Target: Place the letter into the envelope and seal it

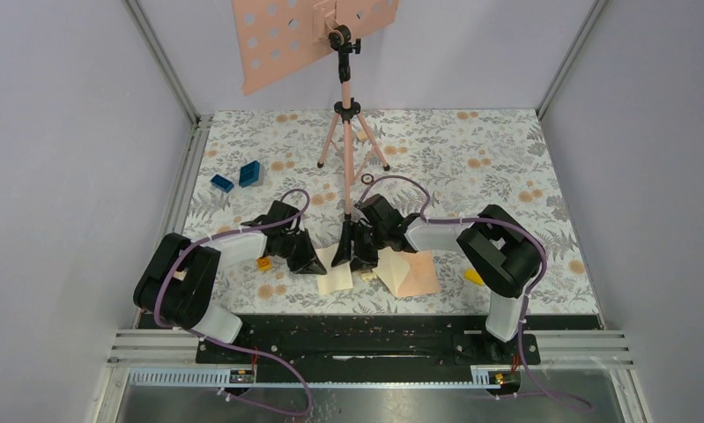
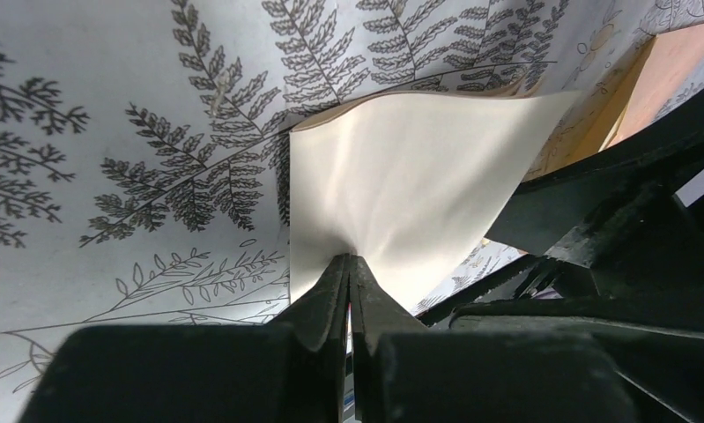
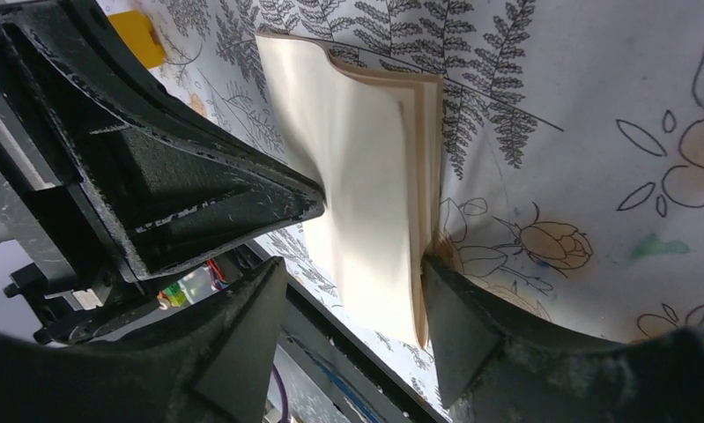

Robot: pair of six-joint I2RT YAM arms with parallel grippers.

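Note:
A folded cream letter (image 1: 334, 275) lies on the patterned mat, its layers bulging at one edge in both wrist views. My left gripper is shut, pressed on the letter's face (image 2: 401, 176). My right gripper stands part open over the letter's folded edge (image 3: 418, 203), one finger beside that edge. The peach envelope (image 1: 423, 273), its cream flap open, lies to the right, partly under the right arm in the top view.
A tripod (image 1: 347, 150) stands behind the grippers. A yellow block (image 1: 473, 276) lies right of the envelope, an orange one (image 1: 263, 264) left of the letter, two blue trays (image 1: 250, 174) at the back left.

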